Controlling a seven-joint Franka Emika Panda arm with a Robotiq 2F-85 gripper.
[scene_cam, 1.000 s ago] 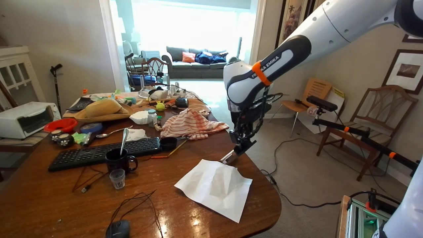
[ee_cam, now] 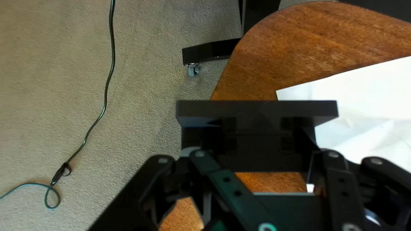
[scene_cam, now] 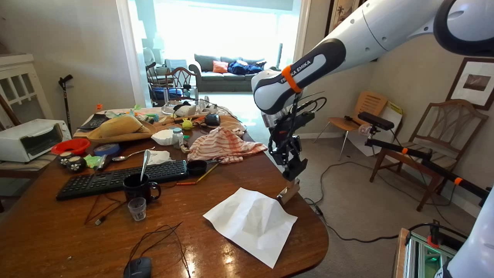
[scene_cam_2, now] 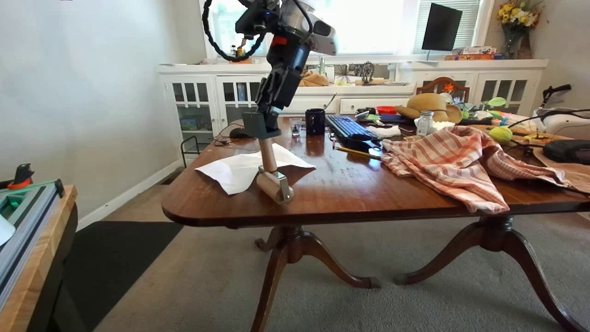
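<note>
My gripper is shut on the handle of a wooden roller. The roller has a light wood barrel in a metal bracket, and its handle rises to the black fingers. In exterior view 1 the barrel stands low beside the right corner of a creased white sheet of paper. Whether it touches the tabletop or the paper's edge, I cannot tell. From the wrist, a dark block between the fingers fills the middle, and the gripper hides the roller. Part of the paper lies to its right.
The rounded table edge is close by. Toward the left stand a black mug with a spoon, a clear cup and a keyboard. A striped cloth lies farther back, and a mouse is in front.
My arm has swung, bringing the gripper more upright and the roller right and nearer in exterior view 1. The paper has turned slightly, with its near corner shifted left and forward.
</note>
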